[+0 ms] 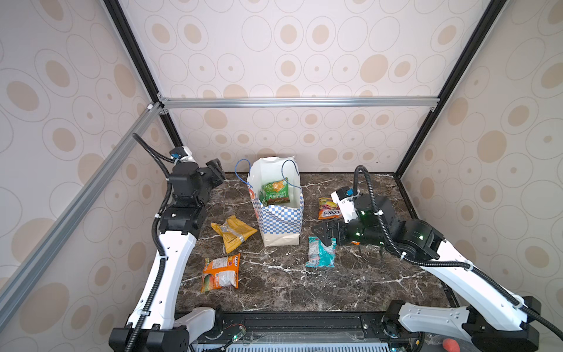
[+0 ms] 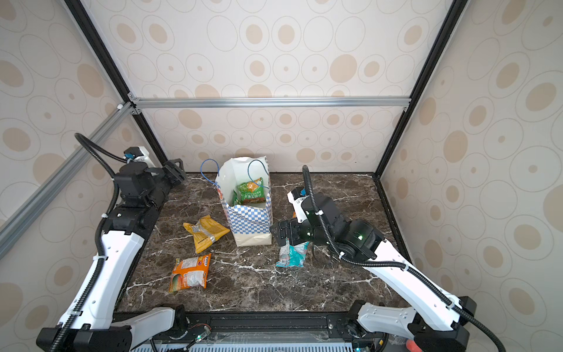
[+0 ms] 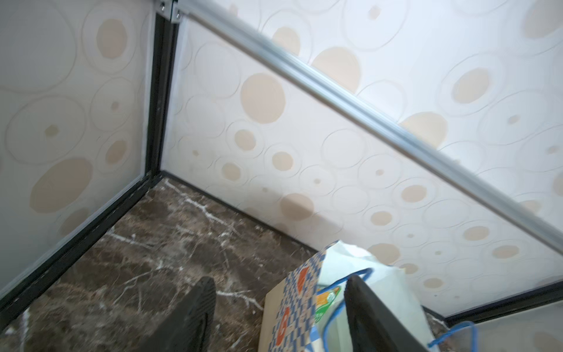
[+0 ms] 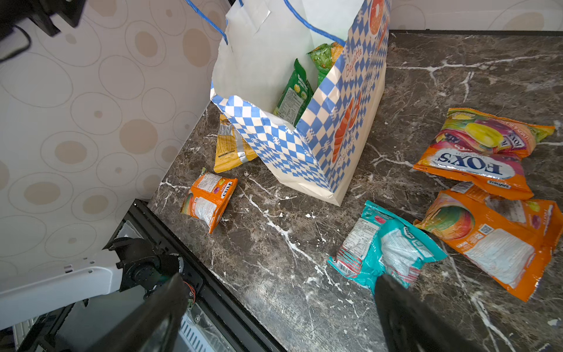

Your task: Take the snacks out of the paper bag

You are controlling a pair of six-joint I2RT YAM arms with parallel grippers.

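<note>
The white paper bag (image 1: 280, 220) with a blue check band stands upright at the back middle, its mouth open. Inside it leans a green snack pack (image 1: 275, 191); in the right wrist view a dark green pack (image 4: 294, 96) and another green pack (image 4: 324, 58) show. My left gripper (image 1: 218, 168) is open, raised left of the bag and empty. In the left wrist view the bag (image 3: 293, 305) appears low between and behind the fingers. My right gripper (image 1: 326, 233) is open and empty, above the teal pack (image 1: 320, 255) right of the bag.
A yellow pack (image 1: 234, 233) and an orange pack (image 1: 221, 272) lie left of the bag. On the right lie a FOX'S pack (image 4: 478, 146) and an orange pack (image 4: 498, 240) beside it. The front middle of the marbled table (image 1: 275, 287) is clear.
</note>
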